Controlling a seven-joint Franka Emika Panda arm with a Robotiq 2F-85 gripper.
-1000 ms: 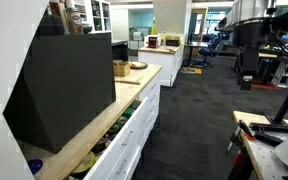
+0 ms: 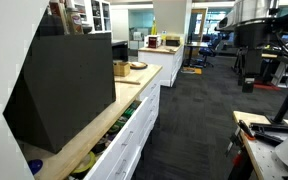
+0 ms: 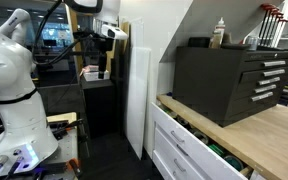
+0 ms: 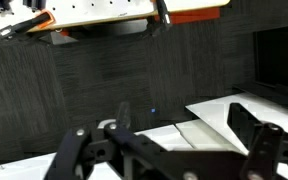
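Note:
My gripper shows along the bottom of the wrist view, its two dark fingers spread apart and nothing visible between them. In exterior view 2 the arm (image 3: pixel 64 25) is raised at the upper left, well away from the counter. A white drawer (image 3: pixel 192 150) under the counter is pulled out, and several green and dark items (image 3: pixel 209 143) lie inside it. Exterior view 1 shows the same drawer (image 2: pixel 119 150) from its other end. The gripper is not near the drawer.
A large dark cabinet (image 2: pixel 59 90) with drawers stands on the wooden counter (image 3: pixel 259 140). Small boxes (image 2: pixel 124 68) sit farther along the counter. A white panel (image 3: pixel 139 85) rises between arm and counter. The dark floor (image 2: pixel 184 130) in front is clear.

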